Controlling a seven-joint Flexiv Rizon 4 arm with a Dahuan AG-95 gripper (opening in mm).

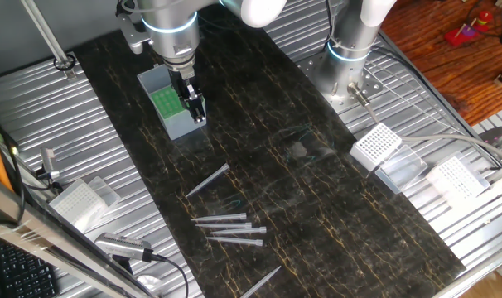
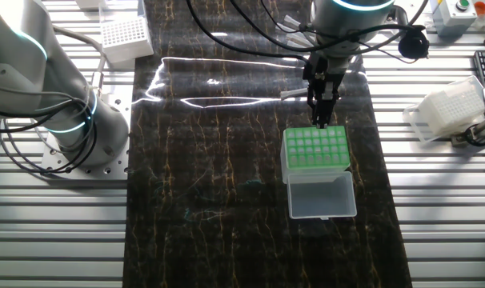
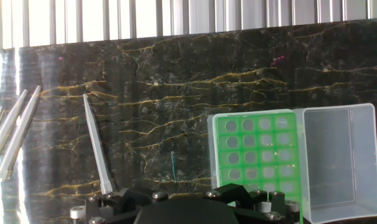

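My gripper [image 1: 194, 104] hangs over the clear rack box with a green perforated insert [image 1: 167, 103]. Its finger linkages are spread apart at the bottom of the wrist view, and nothing shows between them; the fingertips are hard to make out. The green insert [image 3: 257, 149] has rows of round holes, with the box's open clear lid [image 3: 339, 162] beside it. A pale pipette tip [image 3: 97, 144] lies alone on the dark board, left of the box. Several more tips [image 1: 226, 225] lie in a loose group farther off, and another single tip [image 1: 261, 282] is near the front edge.
White perforated racks stand on the slatted metal table, two racks [image 1: 376, 146] right of the board and another rack [image 1: 79, 204] to its left. Cables [image 2: 250, 44] loop around the arm. Much of the dark marbled board [image 2: 210, 176] is bare.
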